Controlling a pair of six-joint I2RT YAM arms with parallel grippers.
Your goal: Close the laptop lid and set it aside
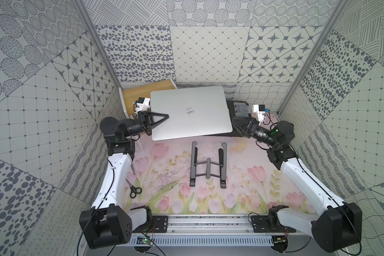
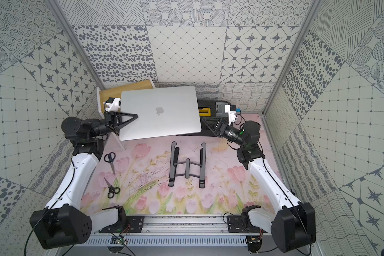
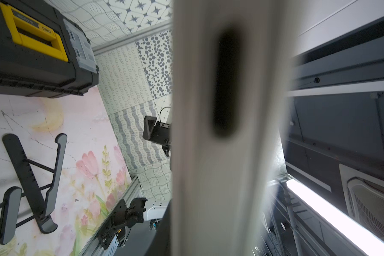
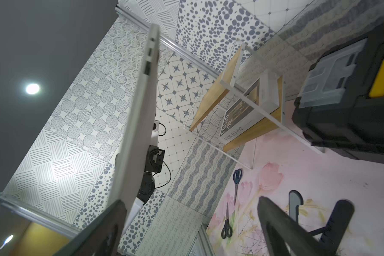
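Observation:
The silver laptop, its lid closed, hangs in the air above the back of the table, tilted. My left gripper is shut on its left edge. In the left wrist view the blurred edge of the laptop fills the middle and hides the fingers. My right gripper stands open just off the laptop's right edge, with nothing between its fingers; in the right wrist view the laptop rises beyond its left finger. Below, the grey laptop stand is bare on the flowered table.
A two-level wooden shelf at the back left has a boxed book on its lower board. The black toolbox is partly behind the laptop. Two scissors lie at the left. The front table is mostly clear.

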